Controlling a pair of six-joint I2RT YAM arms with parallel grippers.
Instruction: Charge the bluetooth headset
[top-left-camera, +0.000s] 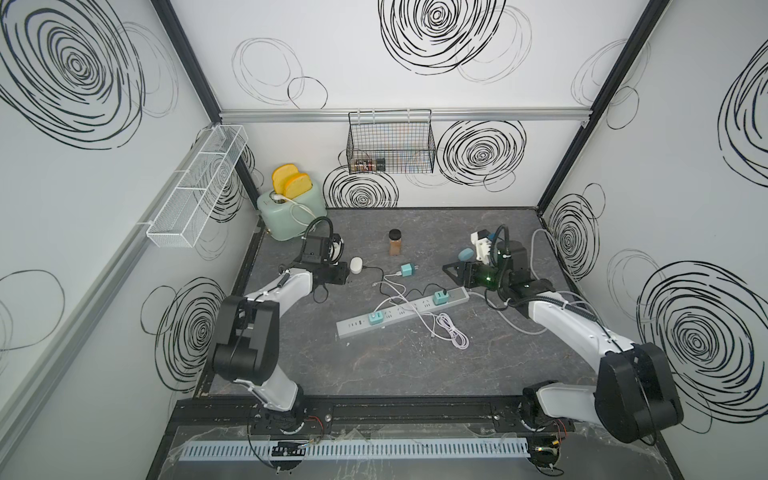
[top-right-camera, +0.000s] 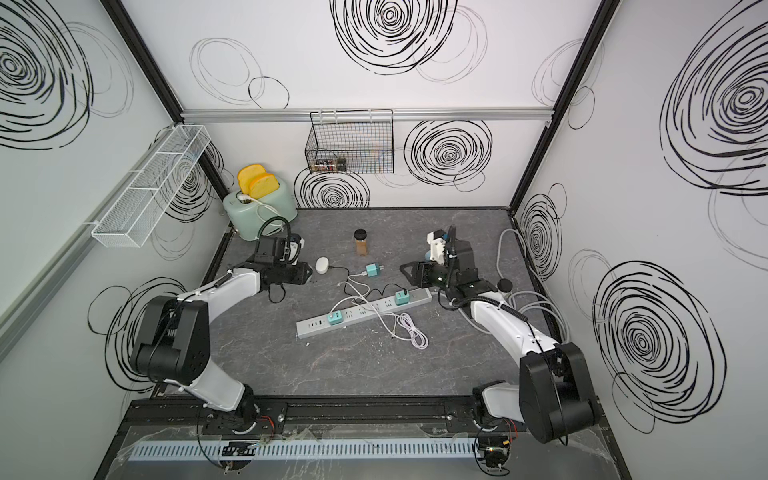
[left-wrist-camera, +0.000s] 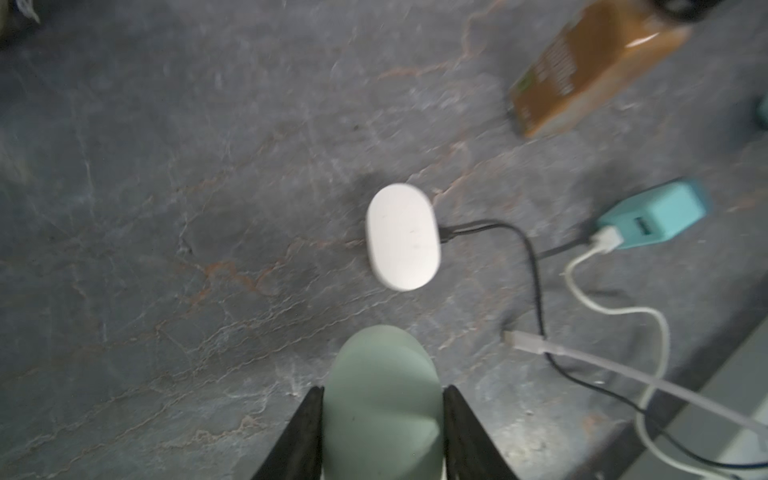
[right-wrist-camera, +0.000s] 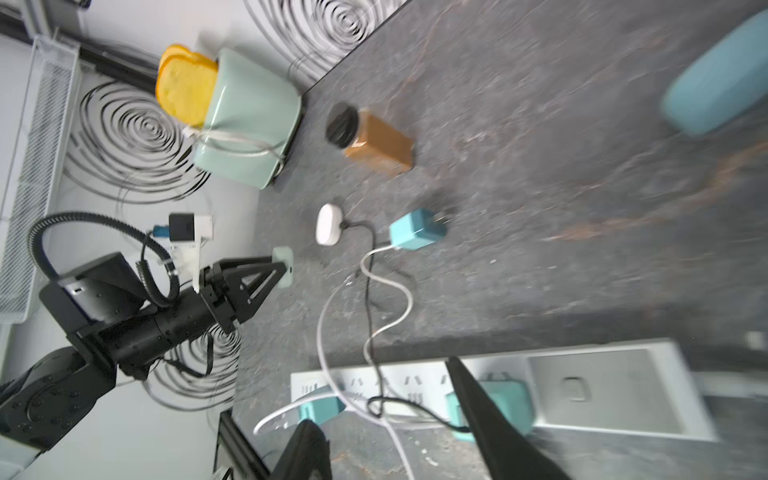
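Observation:
My left gripper is shut on a pale green rounded case, held above the table. Just beyond it a white oval case lies on the table, with a black cable running from its side. A white cable's loose connector rests to the right of that case. In the right wrist view my right gripper has its fingers apart over the power strip, with no object gripped between them. One teal charger sits in the strip near its right finger, another teal charger farther left.
A loose teal charger lies behind the strip with a white cable attached. A brown bottle and green toaster stand at the back. A blue object lies near my right gripper; a coiled white cable lies in front.

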